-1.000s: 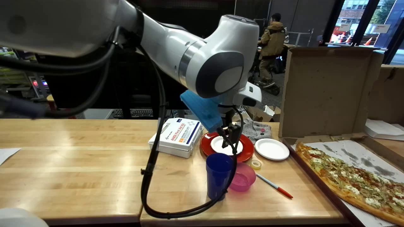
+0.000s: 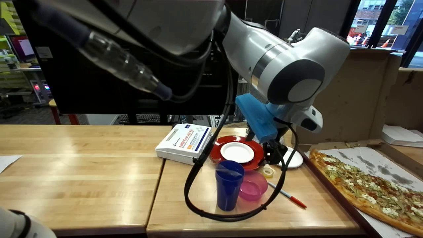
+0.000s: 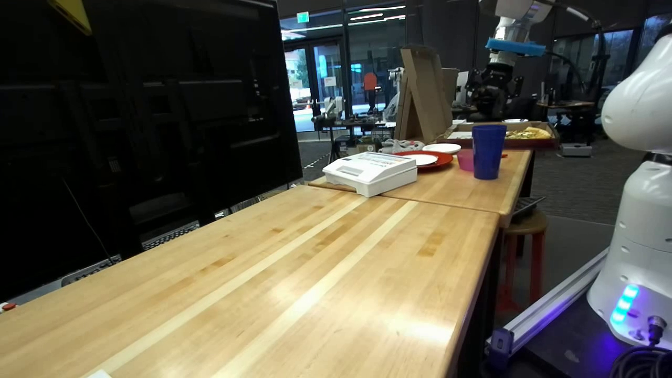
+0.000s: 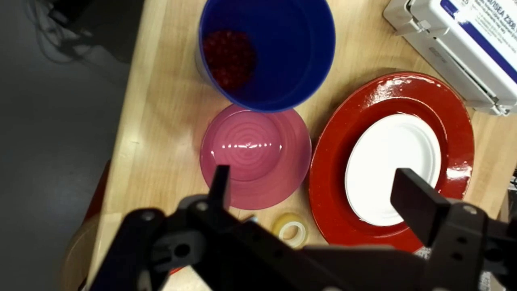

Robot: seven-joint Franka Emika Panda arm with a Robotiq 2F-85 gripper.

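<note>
My gripper is open above the table, its two dark fingers wide apart with nothing held between them. Below it in the wrist view lie a pink bowl (image 4: pixel 264 167) and a red plate (image 4: pixel 334 194) bearing a small white plate (image 4: pixel 383 160). A tall blue cup (image 4: pixel 295 58) stands close to the bowl, with small red pieces (image 4: pixel 228 58) inside. A roll of tape (image 4: pixel 278 225) rests near the bowl. In exterior view 1 a red-capped marker (image 2: pixel 291 198) lies to the right of the bowl.
A white first aid kit (image 2: pixel 184 140) sits left of the red plate. At right an open pizza box (image 2: pixel 349 95) holds pizza (image 2: pixel 368 186). Another white plate (image 2: pixel 294 159) is partly behind the gripper. The left part of the table (image 2: pixel 87 170) is mostly clear.
The arm and gripper have moved right, from over the red plate to near the other white plate. The tabletop things stay in place. A person in the background is no longer visible.
</note>
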